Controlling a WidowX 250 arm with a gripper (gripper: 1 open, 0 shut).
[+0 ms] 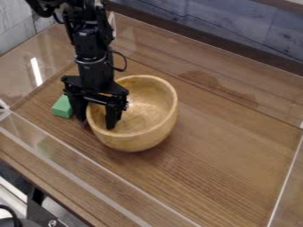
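Note:
My black gripper [95, 106] reaches down over the left side of a tan wooden bowl [154, 115] in the middle of the view, its open fingers at the bowl's near-left rim and inside it. A green object [64, 105] lies just left of the bowl, partly behind the gripper. Whether the fingers touch the bowl is hard to tell.
The wooden table [236, 160] is clear to the right and in front. A dark edge or surface runs along the back right, and a dark gap shows at the lower left corner.

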